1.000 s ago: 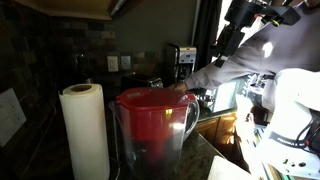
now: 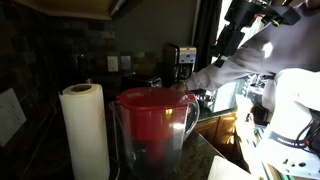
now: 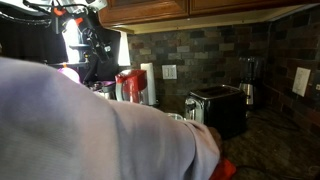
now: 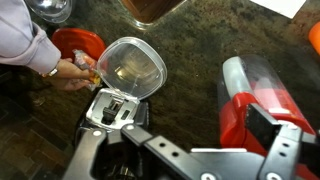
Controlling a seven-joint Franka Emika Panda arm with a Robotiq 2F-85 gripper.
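Observation:
My gripper reaches in from the bottom of the wrist view, its fingers spread wide and nothing visible between them. In exterior view 1 the dark gripper point(image 2: 245, 28) hangs high at the right, above the counter and apart from the objects. A clear pitcher with a red insert point(image 2: 152, 120) stands at the front; in the wrist view it point(image 4: 262, 95) lies to the right. A clear container or lid point(image 4: 132, 65) sits by a black-and-silver appliance point(image 4: 112, 110). Left of it, a person's hand point(image 4: 70, 75) holds something small near a red bowl point(image 4: 82, 40).
A paper towel roll point(image 2: 86, 135) stands left of the pitcher. A toaster point(image 3: 217, 110) and a blender point(image 3: 252, 78) are by the back wall. The person's sleeved arm point(image 3: 95, 130) blocks much of exterior view 2. Dark counter point(image 4: 200, 40) lies bare between container and pitcher.

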